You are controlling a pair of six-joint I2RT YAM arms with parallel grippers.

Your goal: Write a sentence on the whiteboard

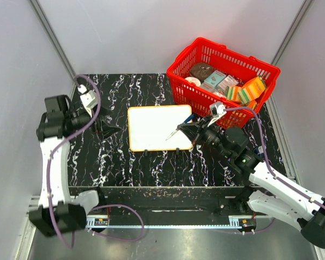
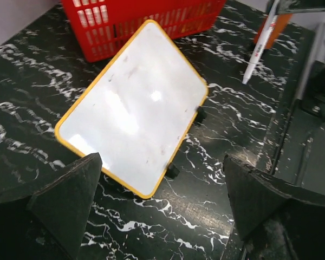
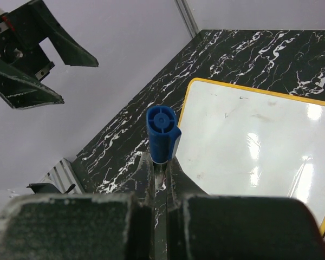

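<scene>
A blank whiteboard [image 1: 160, 128] with an orange-yellow rim stands tilted on the dark marbled table, its far edge raised. My right gripper [image 1: 190, 130] is shut on a marker, whose blue end [image 3: 161, 132] sticks up between the fingers in the right wrist view. In the left wrist view the marker's white shaft [image 2: 257, 51] slants downward beyond the board's edge. From above, its tip appears over the board's right part; whether it touches cannot be told. Left of the board, my left gripper [image 1: 109, 130] hangs open and empty, its two fingers [image 2: 59, 208] spread wide in its own wrist view.
A red basket [image 1: 187, 91] filled with several packages stands behind the board at the right. Two dark clips [image 2: 172, 171] sit on the board's near edge. The marbled table [image 1: 114, 168] is bare in front and to the left.
</scene>
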